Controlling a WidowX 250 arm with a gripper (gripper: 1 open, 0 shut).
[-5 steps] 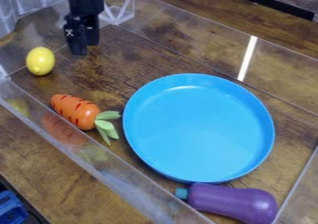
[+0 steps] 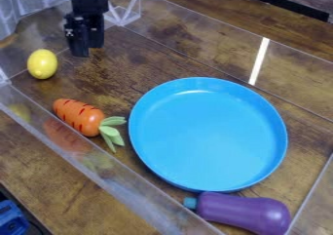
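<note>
My black gripper is at the top left, above the wooden surface, its fingers pointing down and open. A yellow egg-shaped object lies just below and left of it. A toy carrot with pale green leaves lies lower left. A large blue plate fills the middle right. A purple toy eggplant lies at the bottom right, below the plate.
Clear plastic walls border the area, one running diagonally along the lower left. Bare wood is free above the plate and between it and my gripper. A blue object sits outside at bottom left.
</note>
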